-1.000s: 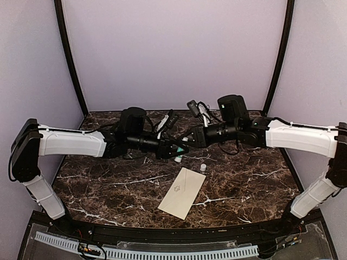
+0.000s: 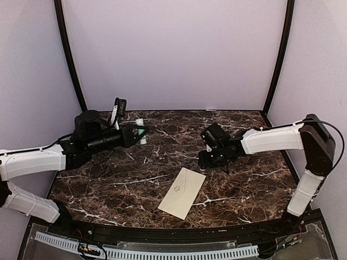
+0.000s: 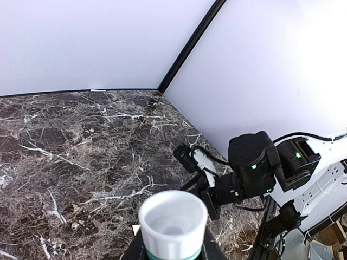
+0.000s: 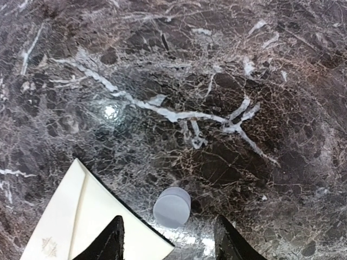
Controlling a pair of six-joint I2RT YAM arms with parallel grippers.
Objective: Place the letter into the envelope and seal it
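Note:
The cream envelope (image 2: 182,193) lies flat near the table's front middle, its flap edge showing in the right wrist view. My left gripper (image 2: 140,131) is raised over the left side of the table, shut on a white and green glue stick (image 3: 173,219) whose round white end faces the left wrist camera. A small pale glue cap (image 4: 172,207) stands on the table beside the envelope's corner. Above that cap is my right gripper, open, its fingers (image 4: 115,238) on either side with gaps. No separate letter can be made out.
Dark marbled table (image 2: 135,184) is otherwise bare around the envelope and across the back. White walls (image 2: 179,54) close off the rear and both sides. A silver slotted rail (image 2: 162,254) runs along the front edge.
My left gripper has carried the glue stick leftward, away from the right gripper. The right gripper has come down and forward over the cap. Envelope unmoved.

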